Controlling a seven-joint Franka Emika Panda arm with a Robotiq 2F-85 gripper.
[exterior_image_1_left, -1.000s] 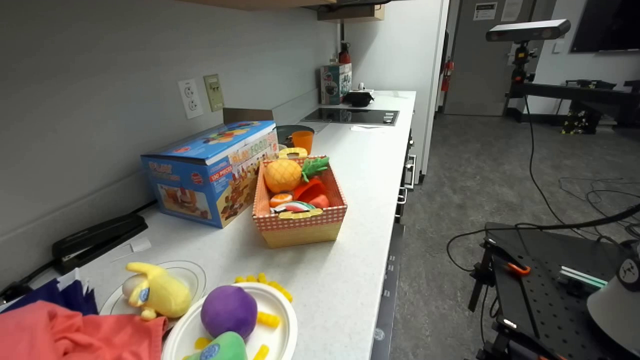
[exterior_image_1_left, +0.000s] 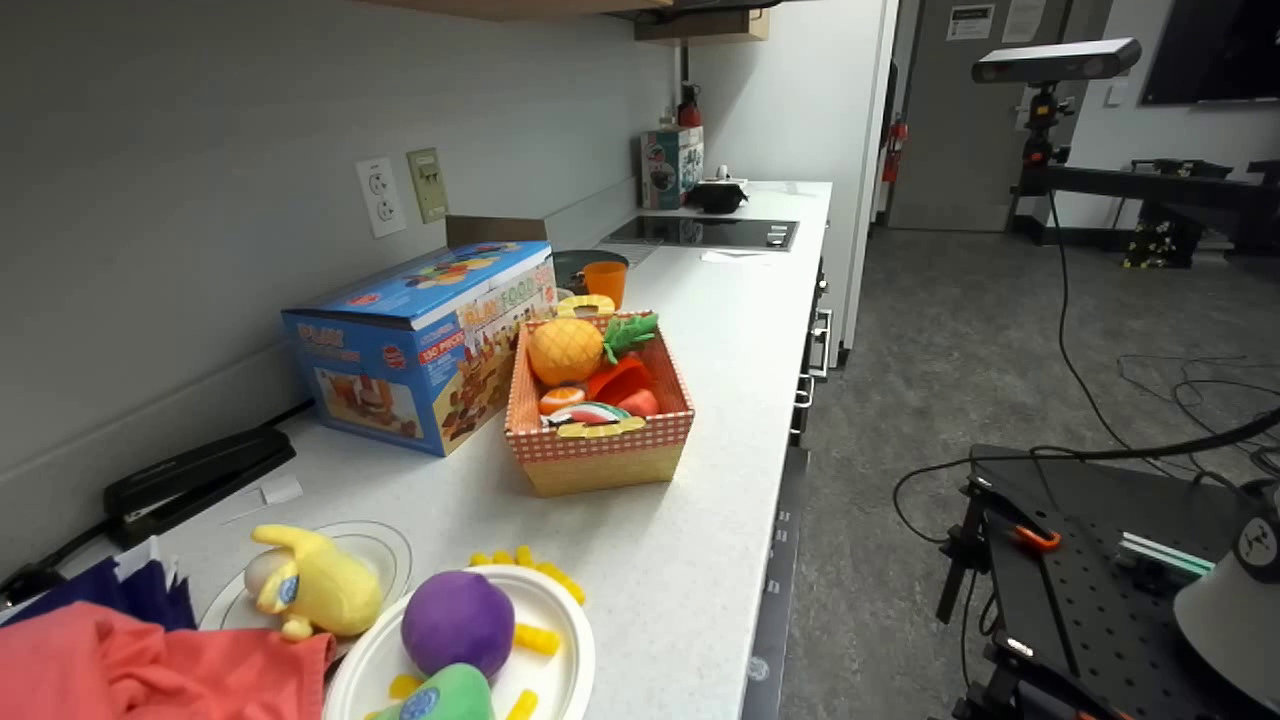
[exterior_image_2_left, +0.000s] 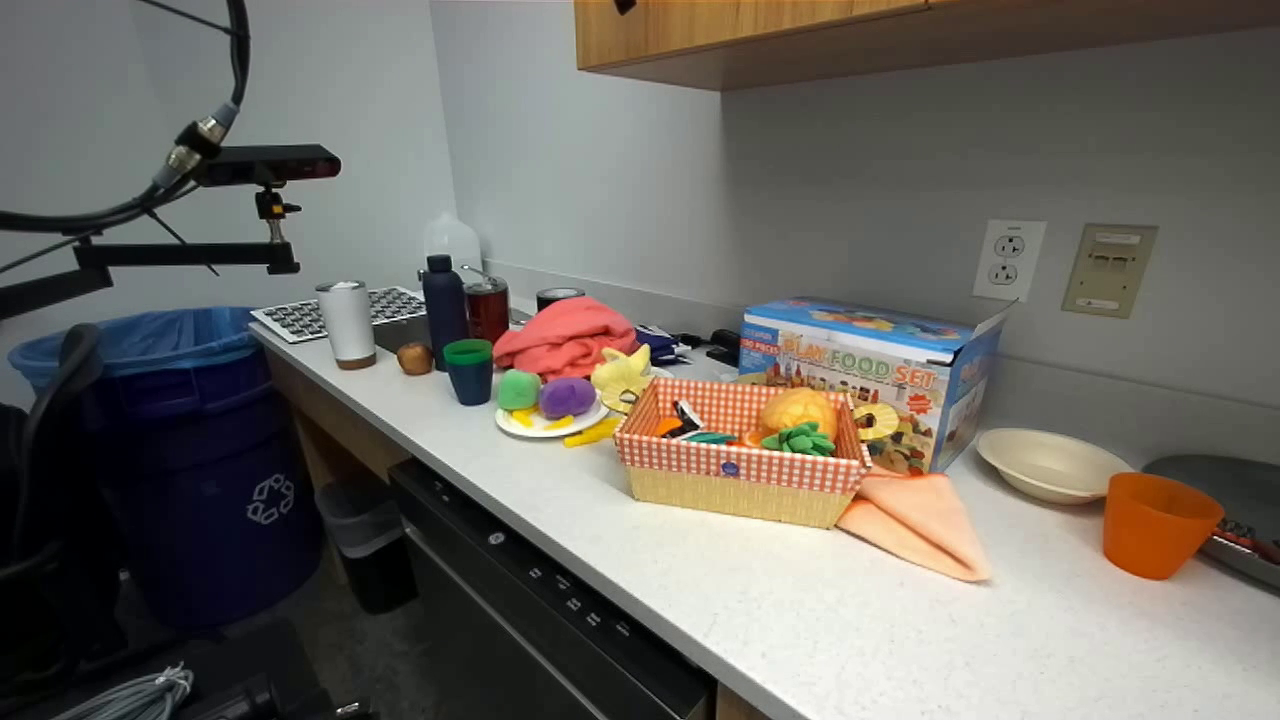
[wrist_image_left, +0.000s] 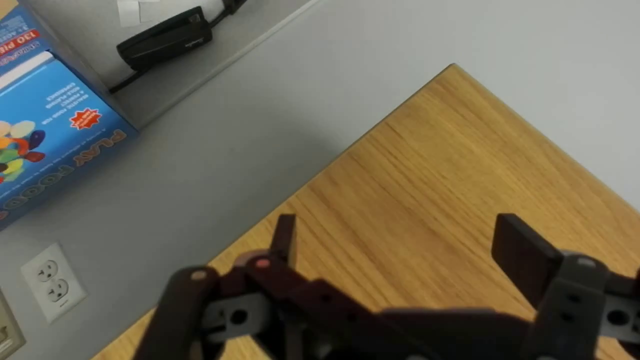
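My gripper is open in the wrist view, its dark fingers wide apart and nothing between them. Behind them shows the wooden cabinet (wrist_image_left: 420, 180) on the wall; neither exterior view includes the gripper. On the counter, a red-checked basket (exterior_image_1_left: 612, 468) holds a toy pineapple (exterior_image_1_left: 566, 352), a watermelon piece (exterior_image_1_left: 588, 414) and other toy food. A white plate (exterior_image_1_left: 573, 642) carries a purple toy (exterior_image_1_left: 458, 624), a green toy (exterior_image_1_left: 450, 696) and yellow pieces. Beside that plate lies a yellow plush toy (exterior_image_1_left: 330, 588).
The play food box (exterior_image_2_left: 852, 360) stands behind the basket. A peach cloth (exterior_image_2_left: 918, 522), a beige bowl (exterior_image_2_left: 1050, 464) and an orange cup (exterior_image_2_left: 1158, 524) are to its right. Bottles and cups, including a green-rimmed cup (exterior_image_2_left: 469, 372), stand left. The counter's front strip is clear.
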